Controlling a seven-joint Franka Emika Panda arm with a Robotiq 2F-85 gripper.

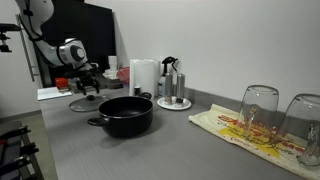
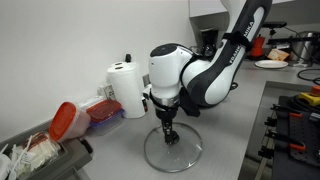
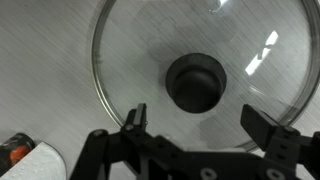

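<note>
A round glass lid with a dark knob lies flat on the counter; its metal rim shows in the wrist view. My open gripper is over the lid, its two black fingers apart and the knob just beyond the fingertips, with nothing between them. In exterior view 2 the gripper points down close above the knob of the lid. A black two-handled pot stands on the counter nearer exterior view 1, and its inside looks empty from there.
Behind the pot stand a paper towel roll and a plate with bottles. Two upturned glasses rest by a yellow-patterned cloth. Red-lidded containers sit near the lid. The counter before the pot is clear.
</note>
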